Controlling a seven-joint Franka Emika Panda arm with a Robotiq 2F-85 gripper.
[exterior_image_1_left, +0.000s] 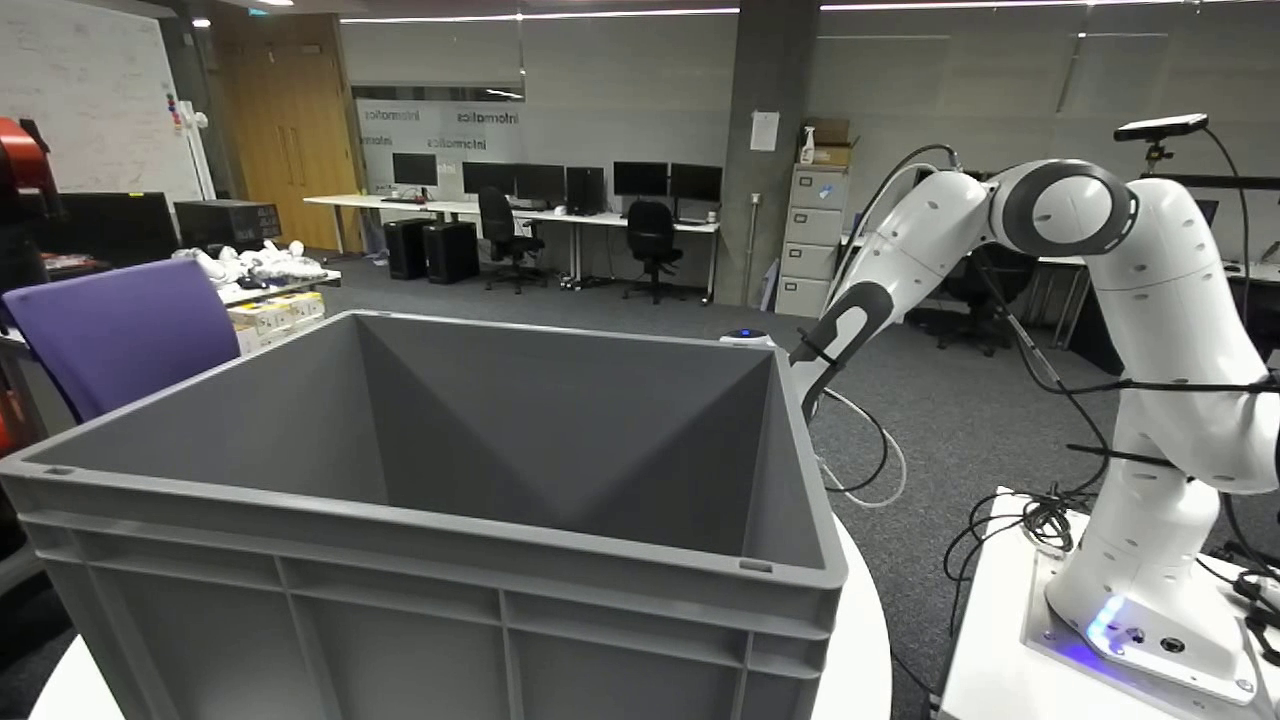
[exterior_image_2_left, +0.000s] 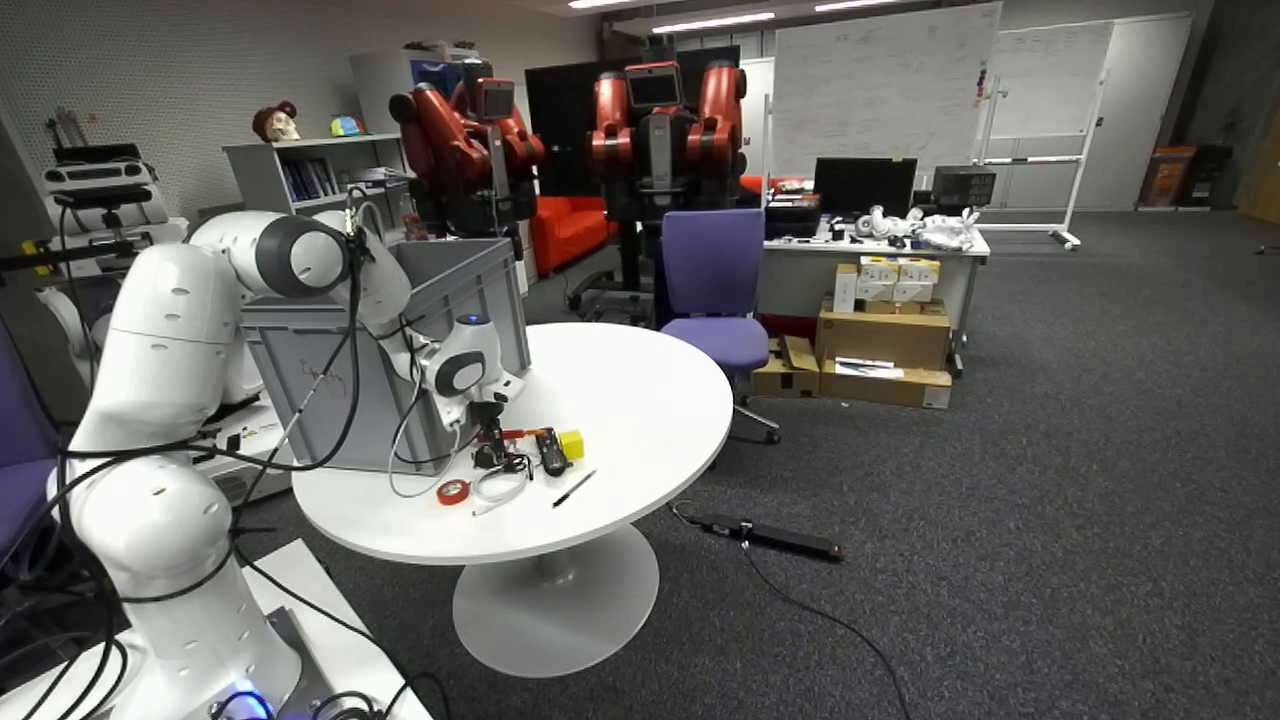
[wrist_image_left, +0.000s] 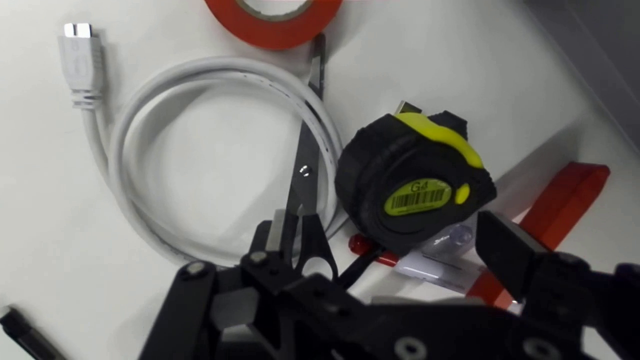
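In the wrist view my gripper stands open, its two fingers well apart. A black and yellow tape measure (wrist_image_left: 414, 180) lies ahead of and partly within the gap. Left of it is a coiled white cable (wrist_image_left: 123, 156), with black-handled scissors (wrist_image_left: 307, 150) lying under part of the coil. A roll of red tape (wrist_image_left: 273, 30) sits at the top. Beyond the right finger runs a red object (wrist_image_left: 564, 198), partly hidden. Exterior view 2 has the gripper (exterior_image_2_left: 489, 446) low over these things, beside the large grey bin (exterior_image_1_left: 516, 540), whose visible interior looks empty.
The round white table (exterior_image_2_left: 636, 372) is clear on its far side. A yellow block (exterior_image_2_left: 571, 445) and a black pen (exterior_image_2_left: 573, 488) lie near the small objects. The bin's tall wall (exterior_image_2_left: 324, 408) rises close beside the arm. A purple chair (exterior_image_2_left: 714, 270) stands behind the table.
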